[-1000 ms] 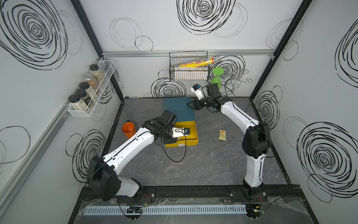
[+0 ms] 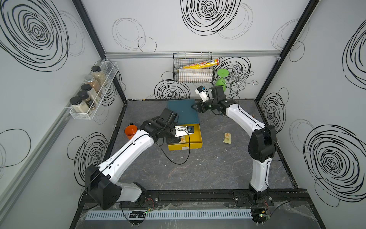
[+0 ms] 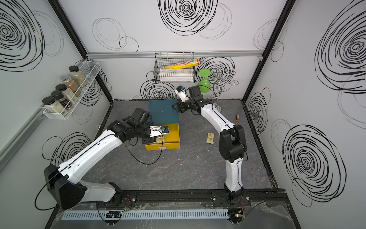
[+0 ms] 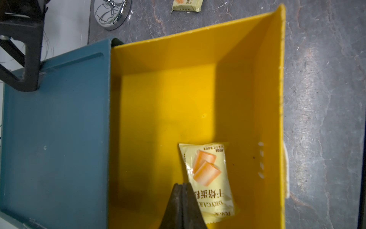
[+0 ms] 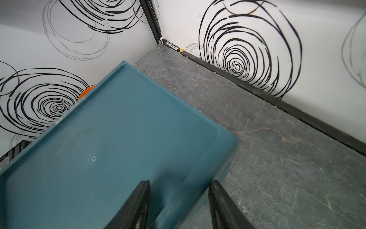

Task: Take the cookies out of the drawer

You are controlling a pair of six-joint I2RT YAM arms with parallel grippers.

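The yellow drawer (image 4: 164, 103) is pulled out of the teal cabinet (image 5: 125, 126). One cream cookie packet (image 4: 207, 183) with brown lettering lies on its floor, close to the front wall. My left gripper is shut over the drawer, its tips overlapping the packet's left edge in view, with nothing seen between them. Whether they touch the packet cannot be told. My right gripper is shut on the cabinet's side edge, one finger either side of it. A second cookie packet (image 2: 227, 138) lies on the table, right of the drawer.
An orange mug (image 2: 130, 130) stands left of the drawer. At the back, a wire basket (image 2: 193, 70) hangs on the wall. A jar rack (image 2: 93, 89) is on the left wall. The table's front and right-front are clear.
My left arm has shifted slightly to the left over the drawer. The right arm, cabinet and table packet look unmoved.
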